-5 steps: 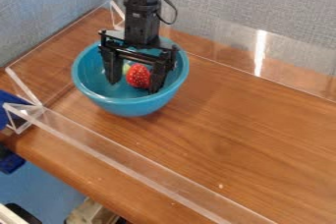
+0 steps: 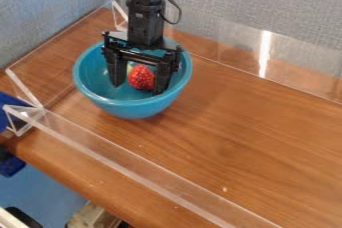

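My black gripper (image 2: 139, 68) is lowered into a blue bowl (image 2: 127, 105) on the wooden table, its two fingers apart inside the rim. A red strawberry (image 2: 142, 77) lies in the bowl between or just behind the fingers; whether they touch it I cannot tell.
Clear plastic walls border the wooden table (image 2: 247, 142), with a grey textured wall behind. The right and front of the table are clear. Blue objects sit outside the left edge.
My gripper has barely moved inside the bowl. Less of the strawberry's green top shows now than a second ago.
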